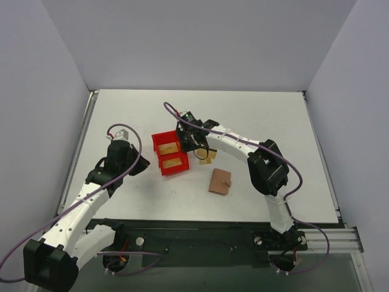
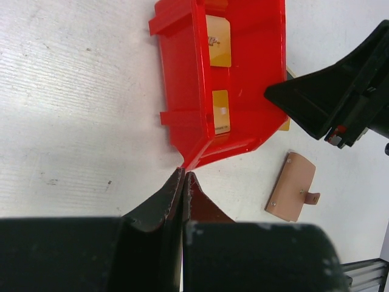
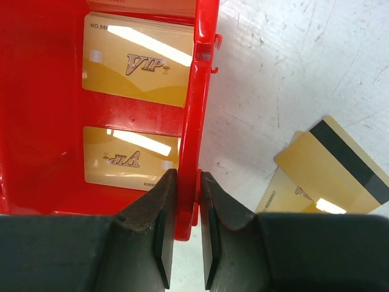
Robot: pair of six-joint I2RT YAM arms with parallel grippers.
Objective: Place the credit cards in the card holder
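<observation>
My right gripper is shut on the side wall of a red open box, one finger inside and one outside. Two lots of gold VIP cards lie in that box, one in each half. Outside it, loose gold cards overlap on the table, one showing its black stripe. A brown card holder with a small tab lies flat, nearer the front edge. To the left of the box, my left gripper is shut, nothing showing between its tips; it appears apart from the box.
White table is clear at the back and far right. Its front edge borders a dark strip below. In the left wrist view, the right gripper reaches over the box's far wall. Hoses loop above both arms.
</observation>
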